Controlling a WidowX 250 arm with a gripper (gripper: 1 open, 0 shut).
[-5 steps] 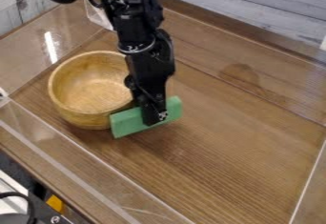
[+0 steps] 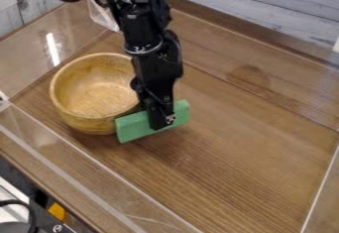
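Note:
My black gripper (image 2: 157, 114) reaches down from the top of the camera view and is shut on a green block (image 2: 138, 128), a rectangular piece held low over the wooden table, its ends showing on both sides of the fingers. Just left of it is a round tan bowl (image 2: 77, 90), partly hidden behind the arm and block. The block is at the bowl's front right edge; whether it touches the bowl or table is hard to tell.
The right and front of the wooden table (image 2: 245, 148) are clear. A pale wall (image 2: 279, 4) runs along the back. A black cable lies at the bottom left corner.

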